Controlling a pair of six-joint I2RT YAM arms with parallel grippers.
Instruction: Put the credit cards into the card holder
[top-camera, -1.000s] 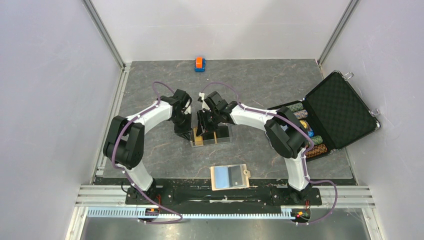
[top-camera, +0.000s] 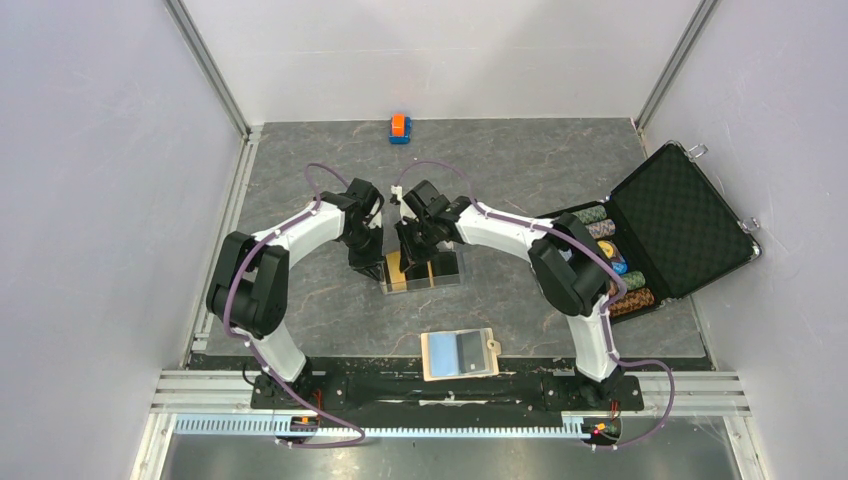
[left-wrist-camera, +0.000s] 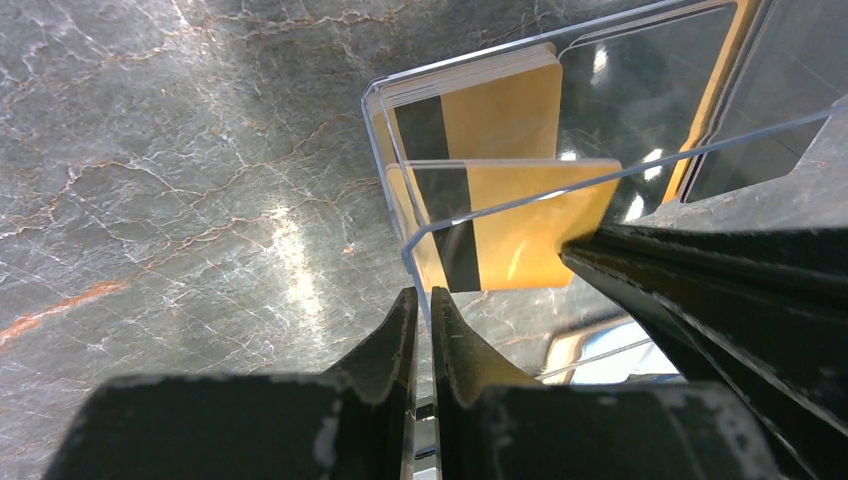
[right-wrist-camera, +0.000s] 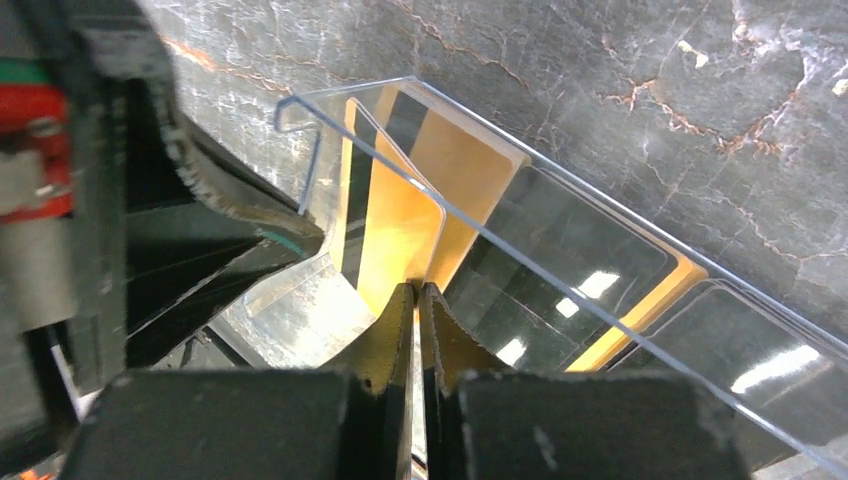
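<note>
A clear card holder (top-camera: 447, 284) lies mid-table, holding gold-and-black cards and darker cards in slots. My left gripper is shut on the holder's clear end wall (left-wrist-camera: 384, 160). Inside the end slot, one gold card with a black stripe (right-wrist-camera: 392, 232) leans away from the gold cards (right-wrist-camera: 459, 153) behind it. Shut at the lower corner of that leaning card is my right gripper; its fingertips touch the card, but whether they pinch it cannot be seen. A dark card (left-wrist-camera: 645, 92) sits in the neighbouring slot.
An open black case (top-camera: 685, 225) with patterned rolls stands at the right. A beige pad with blue and grey panels (top-camera: 458, 354) lies at the front edge. At the back is a small blue-and-orange object (top-camera: 400, 128). Both grippers are close together at the holder.
My right gripper has shifted slightly left along the holder toward the left gripper. The left arm and the holder look unmoved.
</note>
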